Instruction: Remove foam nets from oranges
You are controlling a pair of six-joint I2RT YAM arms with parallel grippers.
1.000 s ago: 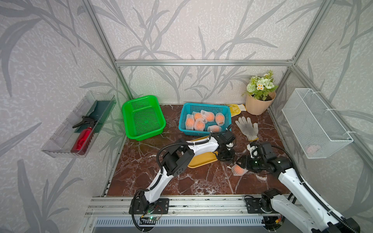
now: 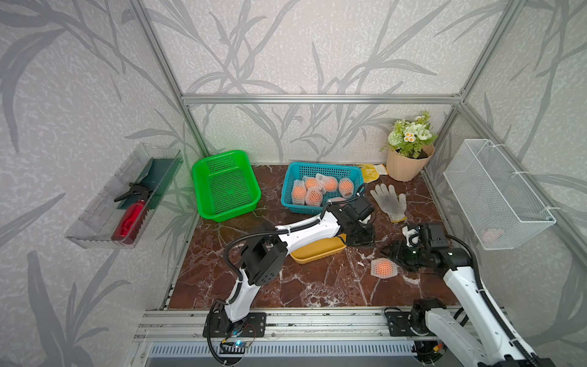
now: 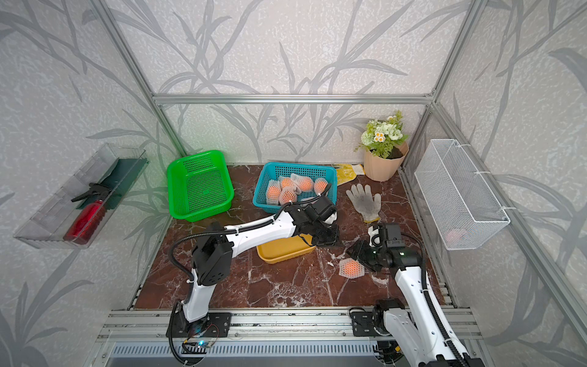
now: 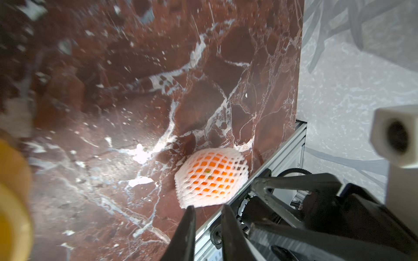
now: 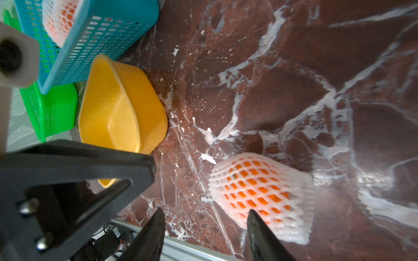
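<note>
One orange in a white foam net [image 4: 211, 176] lies on the marble counter, below my right gripper in the top views. My right gripper stands open beside it, fingers apart. My left gripper is above the counter near the yellow tray; its fingertips appear a little apart in the left wrist view, and I cannot make out anything held between them. More netted oranges [image 2: 313, 195] sit in the blue basket [image 2: 293, 205] at the back.
An empty green basket [image 2: 226, 214] stands back left. A glove [image 2: 388, 202], yellow packet [image 2: 370, 173] and flowerpot [image 2: 406, 165] are at back right. A wire basket [image 2: 501, 195] hangs on the right wall. The front left counter is clear apart from my left arm.
My left gripper has risen clearly. My right gripper has moved a little right, and the netted orange has shifted right with the net more visible.
</note>
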